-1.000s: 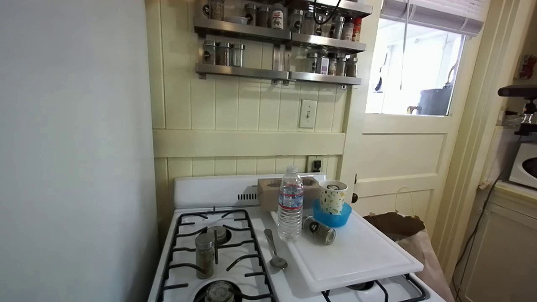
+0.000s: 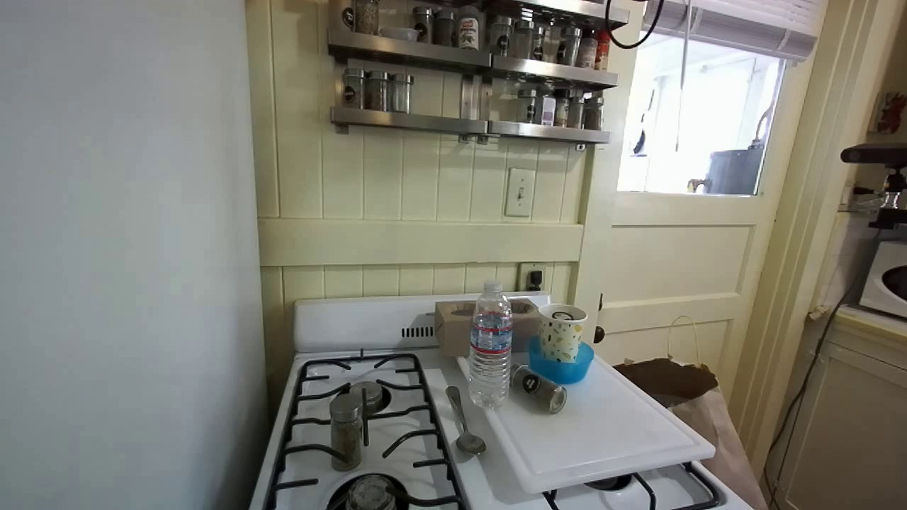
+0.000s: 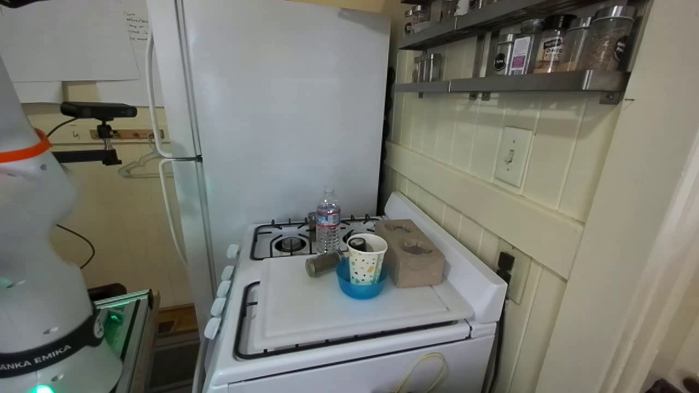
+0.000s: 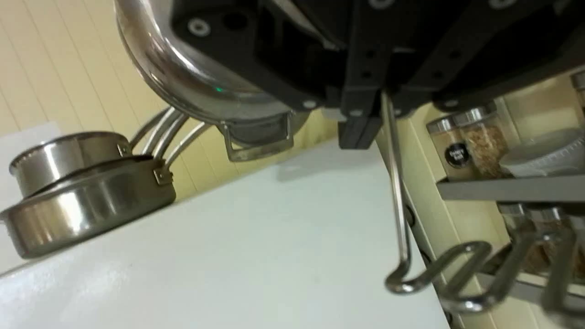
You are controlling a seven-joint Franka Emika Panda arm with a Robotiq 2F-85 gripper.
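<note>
In the wrist view my gripper is shut on a metal utensil with a wavy wire end, which looks like a potato masher [image 4: 399, 203]. Its thin shaft slants down from beside the dark fingers to the bent wire at lower right; its upper part is hidden by the gripper. Neither exterior view shows the gripper. On the stove, a white board [image 2: 604, 425] carries a speckled paper cup [image 2: 561, 336] in a blue bowl [image 2: 571, 367], a jar on its side [image 2: 540, 389] and, at its left edge, a water bottle [image 2: 490, 348].
The white fridge [image 4: 263, 241] fills much of the wrist view, with steel pans [image 4: 87, 203] and a large pot [image 4: 181, 60] nearby. Spice shelves [image 2: 408, 51] line the wall. A spoon [image 2: 463, 425], an upright jar [image 2: 346, 433] and a cardboard carton [image 3: 413, 262] stand or lie on the stove.
The black cable loop at the top of exterior view 1 has moved to the right, from before the spice shelf to near the window. Objects on the stove have not moved.
</note>
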